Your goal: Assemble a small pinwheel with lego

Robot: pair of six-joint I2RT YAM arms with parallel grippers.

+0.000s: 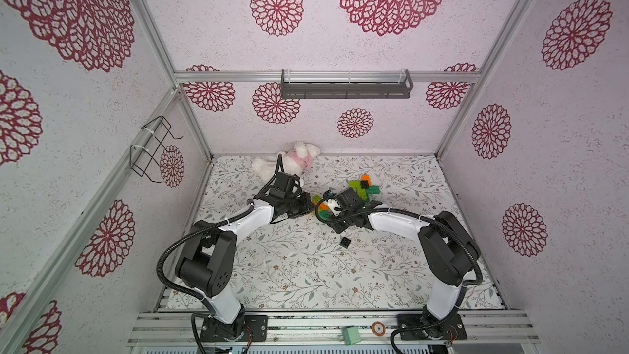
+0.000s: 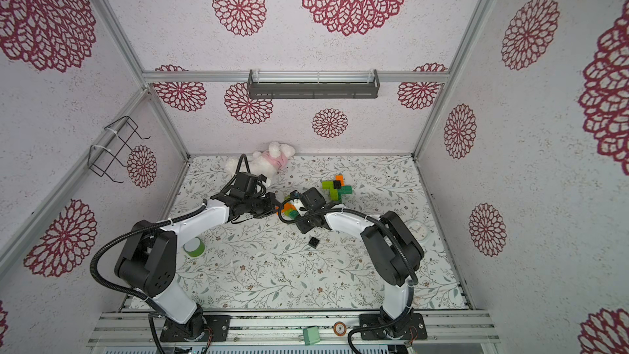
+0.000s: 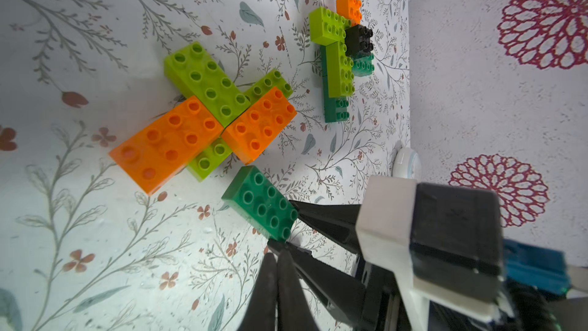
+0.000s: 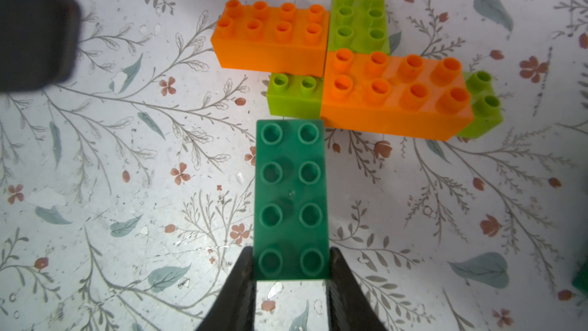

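A green brick (image 4: 291,193) is in my right gripper, shut on its near end; its far end is just short of the pinwheel cluster. That cluster has two orange bricks (image 3: 165,141) atop or among lime-green bricks (image 3: 205,82) on the table. My left gripper is shut, nothing seen between its fingers, above and to the left of the cluster in the top views, at the bottom edge of its wrist view.
A second assembly of lime, teal, black and orange bricks (image 1: 360,186) lies behind to the right. A small black piece (image 1: 344,242) lies in front. A white plush toy (image 1: 298,157) sits at back left. A round green-and-white object is on the front table (image 1: 301,275) at left.
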